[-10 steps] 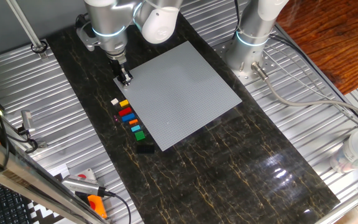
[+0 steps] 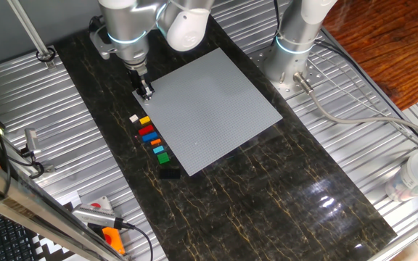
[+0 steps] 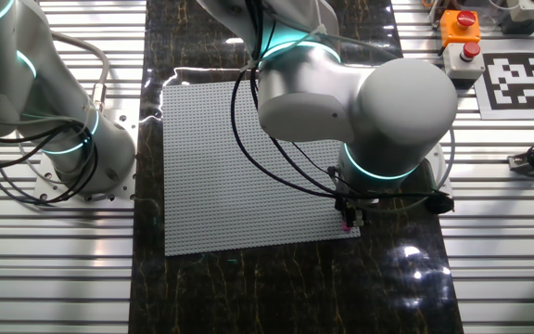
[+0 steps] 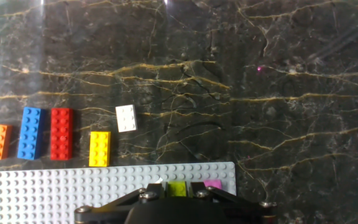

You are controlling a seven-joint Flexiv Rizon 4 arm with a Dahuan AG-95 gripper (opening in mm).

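Note:
In the wrist view a lime-green brick (image 4: 177,188) fills the space between the two fingertips of my gripper, which is shut on it. Close by on the right, a pink brick (image 4: 214,184) sits near a corner of the grey studded baseplate (image 4: 73,186). Exterior view 1 shows the gripper (image 2: 147,96) low over the baseplate's left corner (image 2: 209,109). Whether the lime brick touches the studs cannot be made out, as the fingers hide its lower part.
Beside the baseplate lies a row of loose bricks: white (image 4: 126,118), yellow (image 4: 100,149), red (image 4: 61,134), blue (image 4: 29,133), orange (image 4: 1,142), with cyan (image 2: 158,149), green (image 2: 163,157) and black (image 2: 170,174) further along. Most of the baseplate is bare.

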